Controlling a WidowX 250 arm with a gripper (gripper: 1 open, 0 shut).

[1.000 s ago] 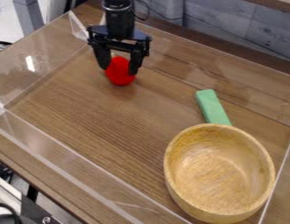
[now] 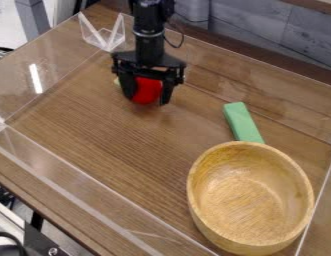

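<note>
My gripper [image 2: 148,75] is at the upper middle, lowered over a red object [image 2: 148,90] on the wooden table [image 2: 114,170], its fingers on either side of it. Whether the fingers grip it is unclear. Something small and green [image 2: 118,82] shows just left of the red object, partly hidden.
A large yellow bowl [image 2: 249,198] fills the lower right. A green block [image 2: 241,122] lies at the right above it. A clear plastic container [image 2: 104,30] sits at the upper left. The table's centre and lower left are clear.
My gripper has moved down and toward the viewer, over the red object, which now sits slightly right of where it was, with green showing beside it.
</note>
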